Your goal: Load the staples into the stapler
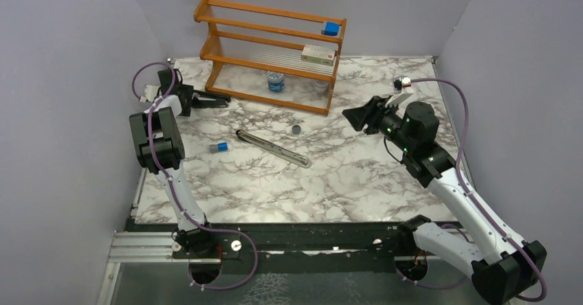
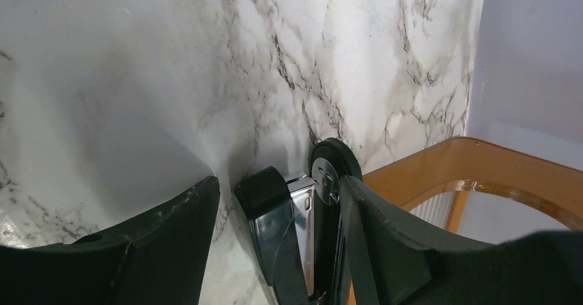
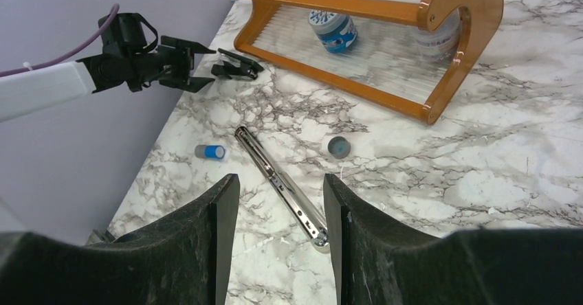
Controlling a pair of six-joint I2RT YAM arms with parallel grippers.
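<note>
The black stapler (image 1: 214,103) lies on the marble table at the back left, beside the shelf's left end. In the left wrist view the stapler (image 2: 278,243) points up between the fingers, its upper and lower arms spread apart and a metal channel showing. My left gripper stands part open around its near end. A gap shows on the left side, while the right fingertip overlaps the stapler's edge; contact cannot be made out. Over the right of the table, my right gripper hangs part open and empty. No loose staples can be made out.
A wooden shelf (image 1: 275,64) at the back holds a pale green-and-white box (image 1: 317,54), a blue item (image 1: 331,29) and a blue-labelled jar (image 1: 276,82). On the table lie a long metal bar (image 1: 273,148), a small blue-and-grey piece (image 1: 218,147) and a round grey piece (image 1: 296,129).
</note>
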